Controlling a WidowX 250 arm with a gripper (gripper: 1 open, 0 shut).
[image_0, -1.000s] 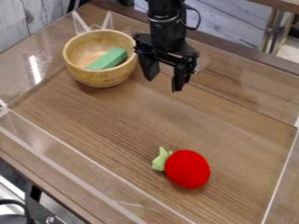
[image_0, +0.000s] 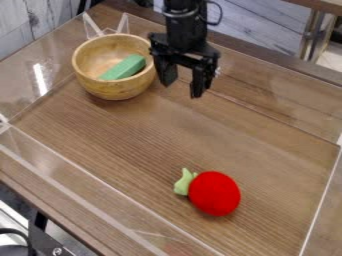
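My gripper (image_0: 179, 74) is at the top middle over the wooden table, its black fingers pointing down and spread open, with nothing visible between them. To its left a tan bowl (image_0: 103, 82) holds a green oblong object (image_0: 123, 67). A red round object (image_0: 215, 194) with a green top lies at the lower middle right, well apart from the gripper.
The wooden table (image_0: 160, 140) is otherwise clear through the middle and on the right. A dark round object, partly out of view, sits at the bottom left corner beyond the table's edge.
My gripper has shifted slightly left and up in the view, a little closer to the bowl. The bowl and the red object have not moved.
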